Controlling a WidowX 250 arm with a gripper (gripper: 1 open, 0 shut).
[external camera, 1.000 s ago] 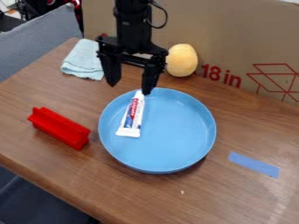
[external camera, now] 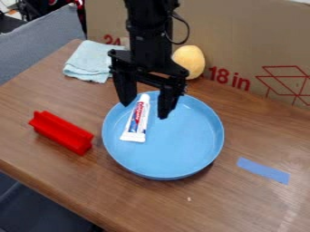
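Note:
My black gripper (external camera: 148,96) is open above the back left part of a blue plate (external camera: 182,145), its fingers on either side of the upper end of a white toothpaste tube (external camera: 134,124). The tube lies on the plate, tilted from upright in view. A red block-like object (external camera: 62,131) lies on the table to the left of the plate.
A light blue cloth (external camera: 89,62) and a yellow egg-shaped object (external camera: 189,60) are at the back, before a cardboard panel (external camera: 266,63). A blue tape strip (external camera: 263,170) is at the right. The table's right side is mostly clear.
My gripper has come lower and toward the front, over the tube's upper end. The plate, tube and red object have not visibly moved.

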